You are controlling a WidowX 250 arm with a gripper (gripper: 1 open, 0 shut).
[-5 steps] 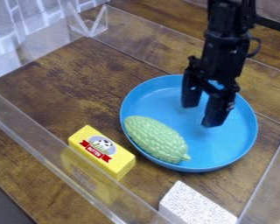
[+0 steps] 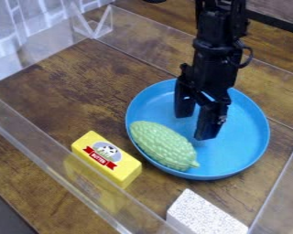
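My black gripper (image 2: 198,108) hangs open over the blue plate (image 2: 241,146), above its back half. A green textured vegetable (image 2: 161,144), like a corn cob or bitter melon, lies on the front left of the plate, apart from the gripper. Nothing shows between the dark fingers, though their tips are hard to make out against each other.
A yellow box (image 2: 106,157) with a cow label lies front left of the plate. A white speckled block (image 2: 205,218) sits at the front right. Clear plastic walls border the wooden table (image 2: 63,82), whose back left is clear.
My gripper has moved a little left over the plate, nearer the green vegetable's side. The plate and the objects around it look unmoved.
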